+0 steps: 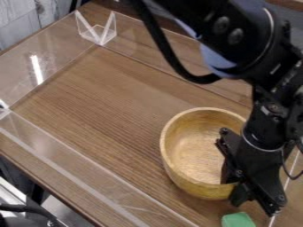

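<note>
My black gripper (pixel 236 168) is shut on the near right rim of a round yellow wooden bowl (pixel 190 142), at the right of the table. Part of the bowl is hidden behind the gripper. A green object (pixel 240 221) lies just below the gripper at the bottom edge, partly cut off by the frame.
The wooden table (pixel 95 97) is clear across its middle and left. A clear plastic piece (pixel 97 27) stands at the back left. Dark cables and a frame edge lie at the lower left.
</note>
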